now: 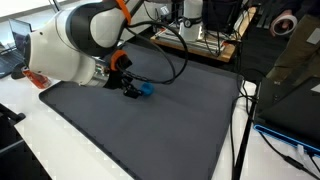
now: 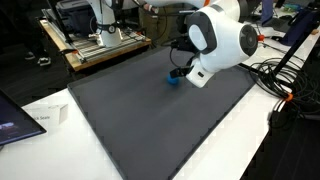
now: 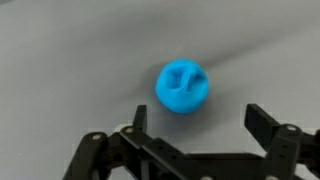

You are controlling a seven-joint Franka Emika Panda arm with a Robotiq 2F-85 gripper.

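A round blue object [image 3: 182,86] with a ridge across its top rests on the grey mat, centred ahead of my fingers in the wrist view. Both dark fingers stand wide apart with bare mat between them, so my gripper is open and empty. Seen from exterior view 1, the blue object [image 1: 146,89] lies just to the right of the gripper [image 1: 131,92], partly hidden by it. From the other side, the blue piece [image 2: 172,80] shows beside the gripper [image 2: 178,75], low over the mat. Whether they touch cannot be made out.
The dark grey mat [image 1: 175,125] is otherwise largely clear. An orange container [image 1: 37,79] stands by its far left corner. Black cables [image 2: 283,80] hang behind the arm, and a wooden-topped stand [image 1: 205,45] is at the back.
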